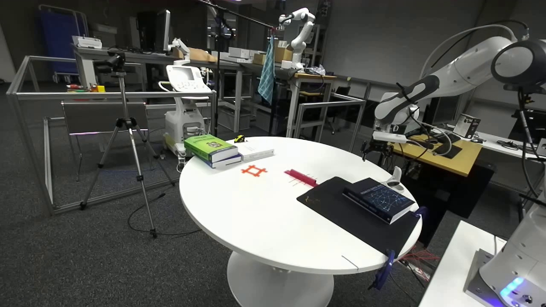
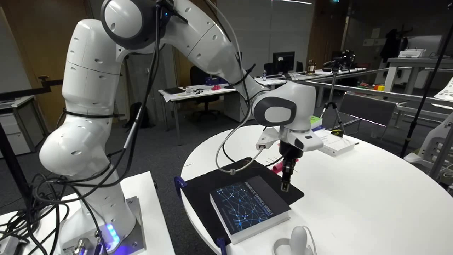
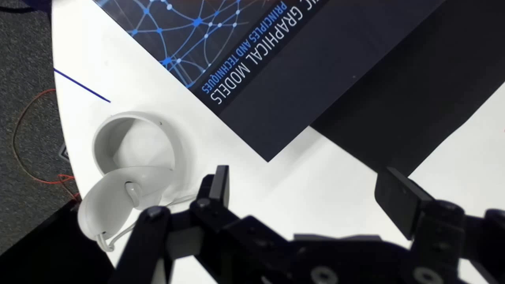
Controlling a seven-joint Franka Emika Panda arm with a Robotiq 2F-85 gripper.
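My gripper stands open, its two dark fingers wide apart with only white table between them. In exterior view 2 the gripper [image 2: 285,187] hangs above the round white table, to the far side of a thick dark book [image 2: 250,204]. That book, with a blue network pattern on its cover, lies flat, partly on a black mat [image 2: 199,187]. Close to the table's edge, a white curved device with a ring-shaped part [image 3: 132,142] rests beside the book; in the wrist view it is left of my fingers.
Green and blue books [image 1: 210,148] are stacked at the table's far left, beside a white box-like book [image 1: 256,151]. An orange square frame [image 1: 254,171] and a red strip [image 1: 302,177] lie mid-table. Blue clamps [image 1: 382,271] grip the rim. The front left of the table is clear.
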